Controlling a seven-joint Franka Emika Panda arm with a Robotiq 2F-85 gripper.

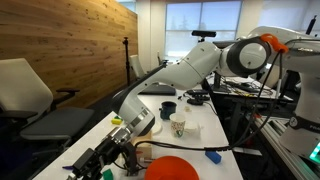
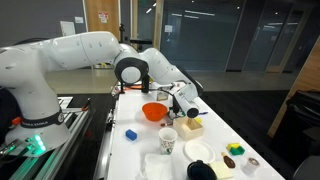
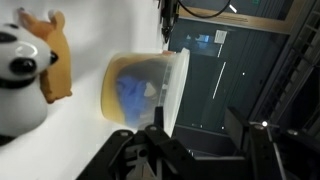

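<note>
In the wrist view, a clear, pale-rimmed container (image 3: pixel 148 85) lies close to the fingertips, with something blue (image 3: pixel 131 97) inside it. My gripper has its dark fingers apart, one near the container's rim; no object shows held between them. Beside the container are a panda figure (image 3: pixel 20 68) and an orange-brown toy animal (image 3: pixel 56 55). From the first exterior side, the gripper (image 1: pixel 92 165) is low over the near left of the white table, left of a red-orange bowl (image 1: pixel 172 169). The arm hides much of what lies under it.
A blue block (image 1: pixel 212 156) and a patterned cup (image 1: pixel 177 125) stand to the right of the arm. The second exterior view shows a white plate (image 2: pixel 200 152) and a blue block (image 2: pixel 131 134) on the table. Bare table lies around the blue block.
</note>
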